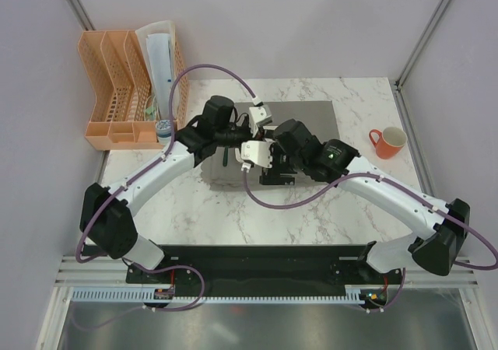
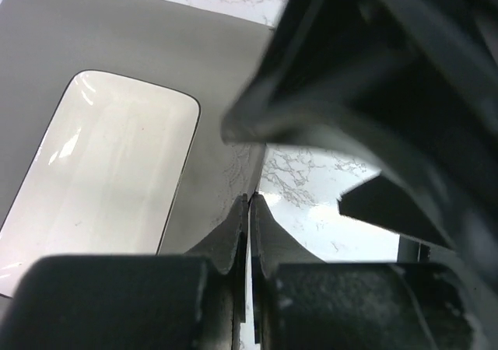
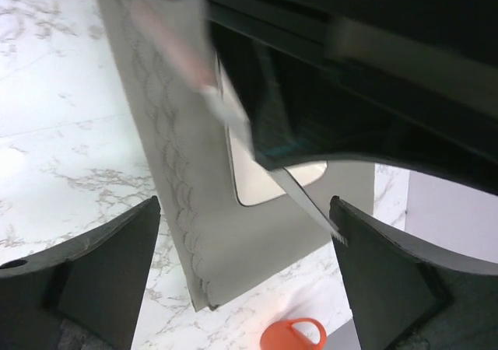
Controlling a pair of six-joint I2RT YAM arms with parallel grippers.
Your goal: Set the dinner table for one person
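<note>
A grey placemat (image 1: pixel 315 113) lies on the marble table, bearing a white rectangular plate (image 2: pixel 101 155) with a dark rim. Both arms meet above the mat and hide most of the plate from the top. My left gripper is shut beside the plate, over the mat's edge, and holds a thin knife with a pinkish handle between its fingertips. In the right wrist view, my right gripper is wide open above the mat. The thin knife (image 3: pixel 299 194) crosses that view, blurred and pinkish at its near end. A dark-handled utensil (image 1: pixel 226 155) lies left of the plate.
An orange mug (image 1: pixel 388 141) stands at the right. An orange rack (image 1: pixel 117 85) with a white board (image 1: pixel 160 66) fills the back left, a small jar (image 1: pixel 164 130) beside it. The two grippers are very close together. The table's front strip is clear.
</note>
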